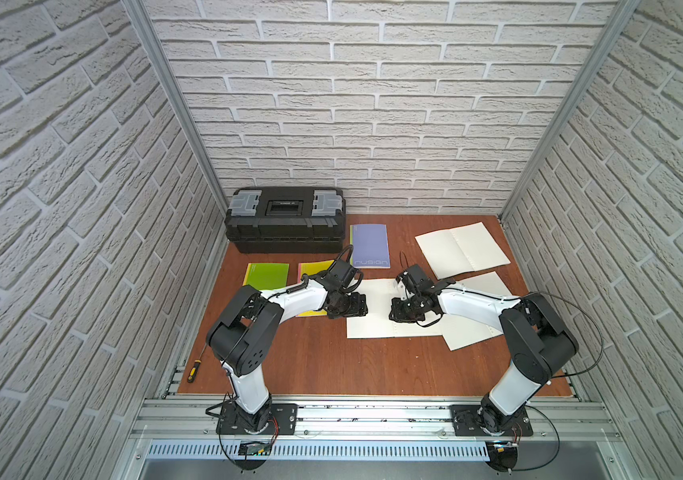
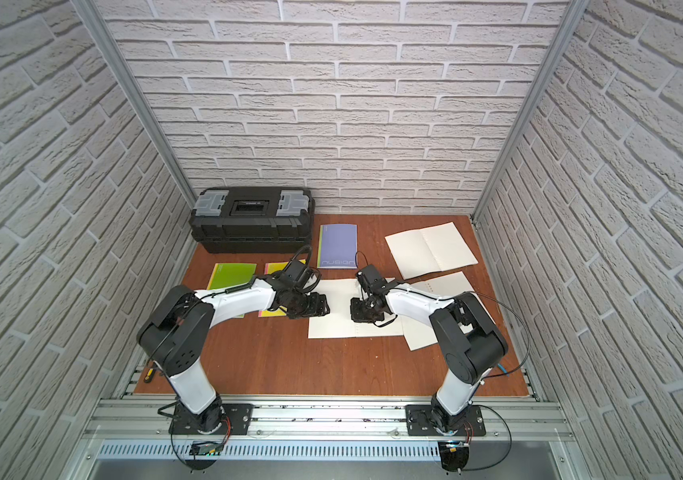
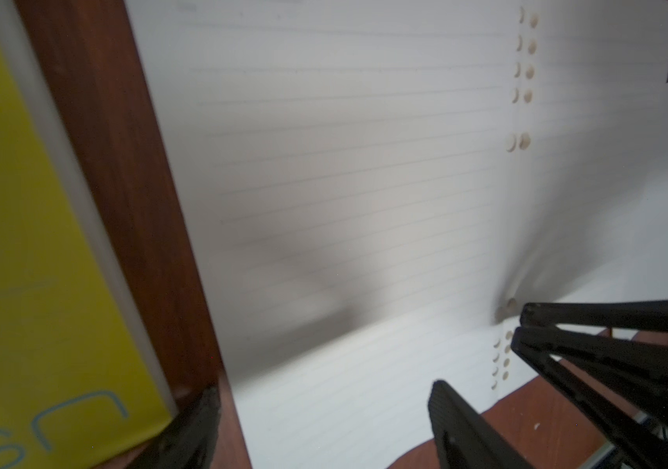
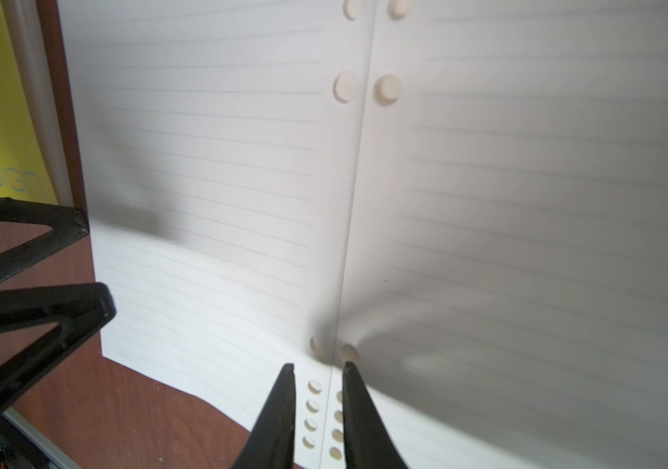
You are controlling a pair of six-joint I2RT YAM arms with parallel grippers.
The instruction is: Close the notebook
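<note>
The notebook lies open and flat, its lined white pages facing up. In the right wrist view its spine runs between two rows of punched holes. Above the left page's outer edge is my left gripper, its fingers wide apart with nothing between them. My right gripper is low over the spine, fingertips close together with a narrow gap. The page surface shows flat in that gap, and no sheet is visibly lifted. Contact with the paper cannot be made out. Right forearm and gripper hide part of the right page in both top views.
A yellow notebook is just left of the open one. Behind stand a purple notebook and a black toolbox. Two more open notebooks lie right, the nearer meeting the right page. Bare table stretches across the front.
</note>
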